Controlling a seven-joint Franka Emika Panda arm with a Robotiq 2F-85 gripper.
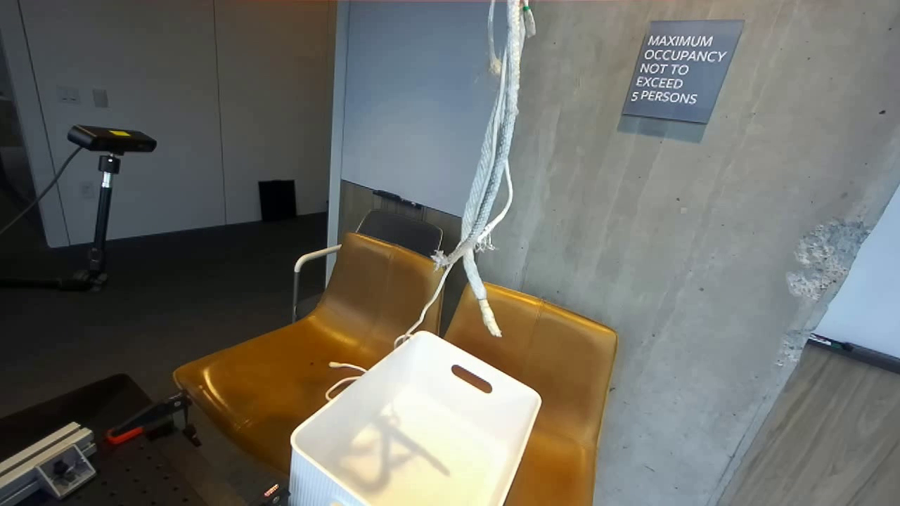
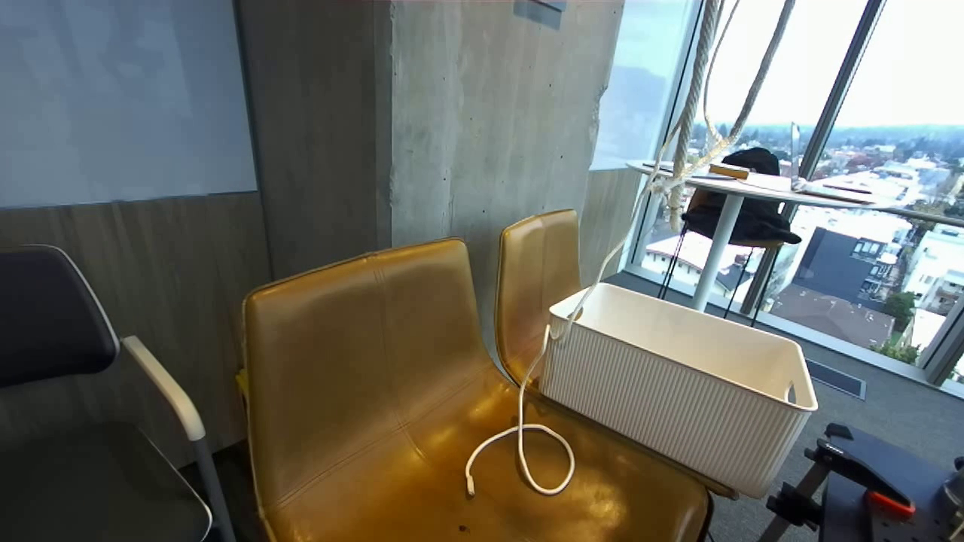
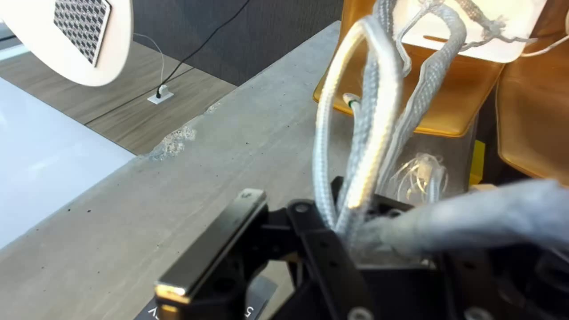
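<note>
A tangle of whitish ropes [image 1: 485, 177] hangs from above, over the chairs and behind the far end of the white bin [image 1: 422, 367]. In the wrist view my gripper is shut on the ropes [image 3: 386, 96], which loop up and trail away from its black fingers. Both exterior views leave the gripper out above their top edge. One thin white cord [image 2: 533, 424] runs down past the bin's rim and curls on the tan chair seat. Inside, the bin [image 2: 651, 397] shows only shadows on its floor.
Two tan chairs [image 2: 361, 361] stand under and beside the bin. A concrete wall [image 1: 717, 295] rises behind them. At the near edge lies a dark table with a clamp [image 2: 867, 479]. A camera on a stand [image 1: 105, 139] is at the left.
</note>
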